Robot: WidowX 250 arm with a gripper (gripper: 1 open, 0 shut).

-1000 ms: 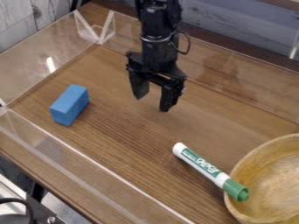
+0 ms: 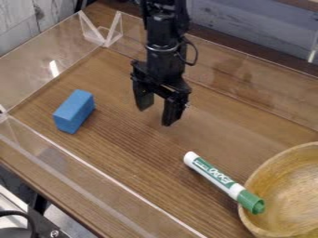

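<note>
My black gripper (image 2: 161,102) is over the middle of the wooden table, its fingers spread apart with nothing visible between them. To its left lies a blue block (image 2: 73,112). At the lower right lies a green and white cylinder (image 2: 222,180), angled beside a tan bowl.
The tan bowl (image 2: 288,168) fills the lower right corner. A clear plastic stand (image 2: 103,29) is at the back left, by the table's edge. The middle and back right of the table are bare.
The gripper has shifted slightly left and turned a little. The objects on the table have not visibly moved.
</note>
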